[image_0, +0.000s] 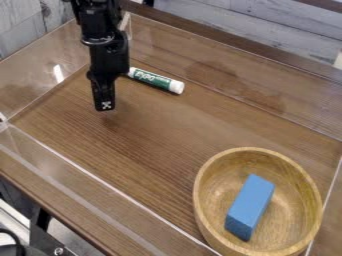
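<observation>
My black gripper (104, 98) hangs low over the wooden table (147, 160) at the upper left, its tip shut with nothing visible in it. A green-and-white tube (156, 80) lies just behind and to the right of it, partly hidden by the arm. A wooden bowl (214, 203) at the lower right holds a blue block (250, 206).
The middle and upper right of the table are clear. A pale wall lies beyond the table's back edge, and the table's left edge runs near my gripper.
</observation>
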